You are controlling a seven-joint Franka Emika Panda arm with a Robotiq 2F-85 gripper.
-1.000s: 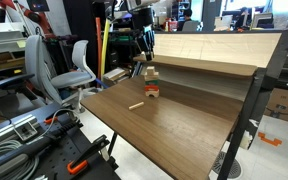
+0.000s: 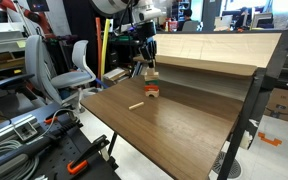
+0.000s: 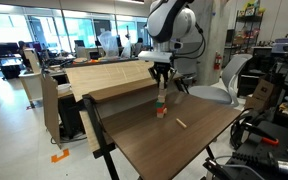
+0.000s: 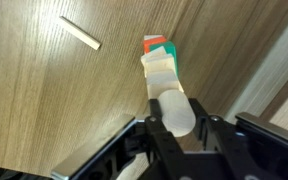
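Note:
A stack of blocks point(image 2: 152, 89) stands on the brown table, with red and green layers low down and pale pieces above. Seen from over it in the wrist view, the stack point(image 4: 159, 66) shows its pale upper pieces with red and green edges behind. My gripper is shut on a white round object point(image 4: 176, 113), directly over the near end of those pale pieces. In the second exterior view, the gripper point(image 3: 163, 82) points down at the top of the stack point(image 3: 161, 104). Whether the white object touches the stack, I cannot tell.
A short pale stick point(image 2: 136, 105) lies alone on the table, clear of the stack. Behind the stack runs a raised wooden shelf point(image 2: 209, 64). The near part of the tabletop point(image 2: 174, 135) is bare.
My gripper has come down toward the top of the stack. The stack and the stick appear unmoved.

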